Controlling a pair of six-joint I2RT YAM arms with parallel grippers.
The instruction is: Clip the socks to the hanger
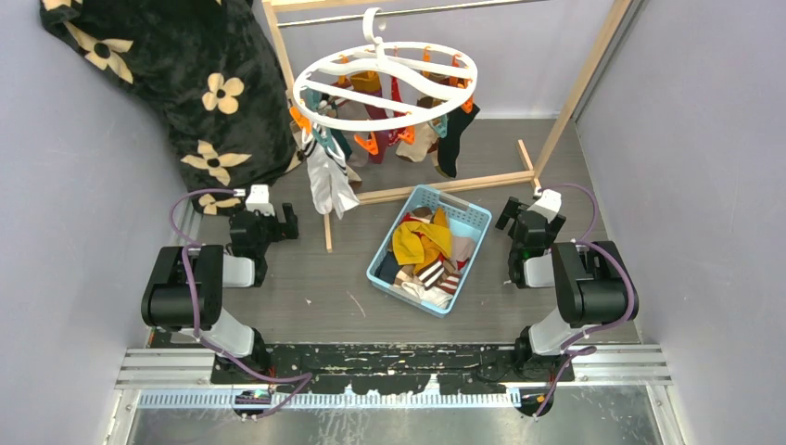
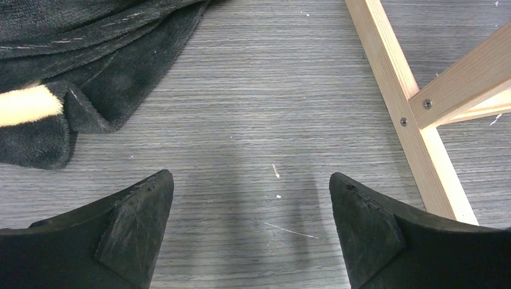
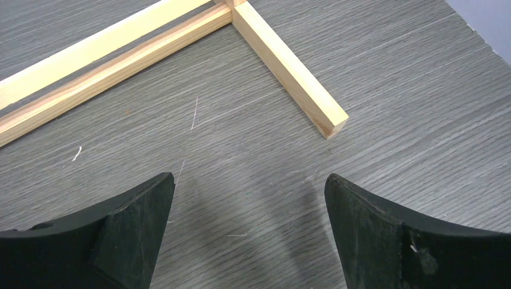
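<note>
A white round hanger (image 1: 426,119) with orange and teal clips hangs above the floor in the top view. Several socks dangle below it, among them a white sock (image 1: 326,176) with dark stripes at the left and a black sock (image 1: 451,144) at the right. More socks, including a mustard-yellow sock (image 1: 422,243), lie in a heap inside a light blue basket (image 1: 476,218). My left gripper is wide open over bare floor, left of the basket. To the basket's right, my right gripper also stands open, nothing between its fingers.
A wooden frame surrounds the hanger; its low beam (image 1: 463,184) runs behind the basket, with a foot (image 2: 416,126) to the right of my left gripper and another foot (image 3: 295,75) ahead of my right. A dark flowered blanket (image 1: 185,93) drapes at the back left.
</note>
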